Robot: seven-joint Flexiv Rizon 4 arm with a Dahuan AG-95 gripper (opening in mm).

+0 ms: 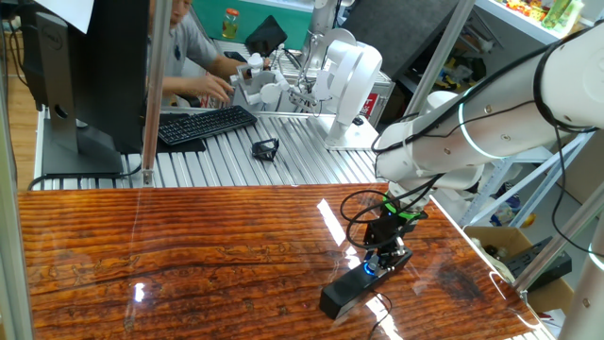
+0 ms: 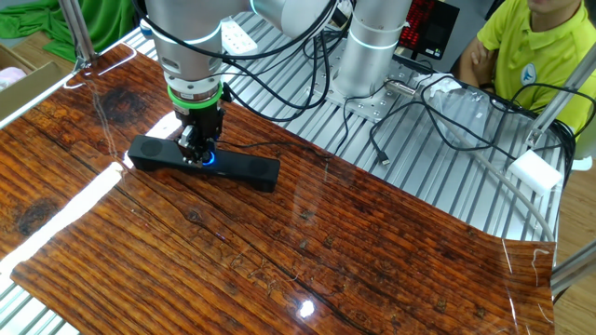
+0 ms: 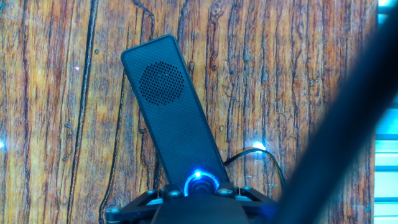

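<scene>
A long black speaker bar [image 2: 247, 170] with a blue-lit ring near its middle lies on the glossy wooden table [image 2: 372, 251]. In the wrist view its perforated end [image 3: 163, 84] points up and slightly left. My gripper is low over the bar's middle, with its fingers [image 3: 169, 191] close to the two long sides beside the lit ring. Whether they press on the bar is not clear. From outside, the black gripper [image 1: 376, 257] hides part of the bar, and the fingertip gap does not show.
A thin black cable [image 3: 264, 154] runs from the bar's side across the table. Loose cables [image 1: 363, 212] loop around the wrist. Most of the tabletop is clear. Behind it, a keyboard [image 1: 208, 125] and a small black object [image 1: 265, 149] lie on the ribbed metal surface.
</scene>
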